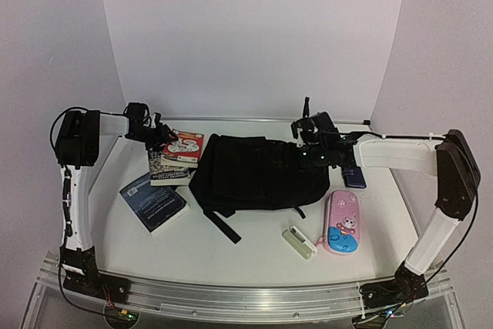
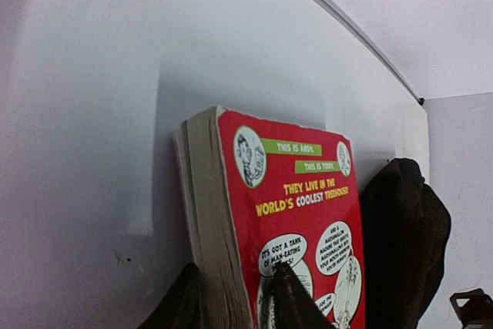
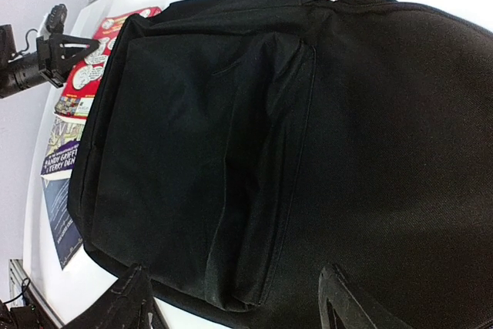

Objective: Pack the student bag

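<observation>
The black bag [image 1: 239,171] lies flat in the middle of the table, its strap trailing to the front. On the left are a red book [image 1: 183,149], a grey-black book [image 1: 167,177] partly under it, and a dark blue book [image 1: 152,203]. My left gripper is at the red book's left edge. One finger stands beside its page block, the other over the red cover; whether they clamp it is unclear. Above the bag, my right gripper is open, fingers wide apart, with nothing seen held.
A pink pencil case [image 1: 341,221] and a pale, slim case [image 1: 299,242] lie at the front right. In front of the right forearm, partly under it, lies a small dark blue item [image 1: 353,176]. The front left of the table is bare.
</observation>
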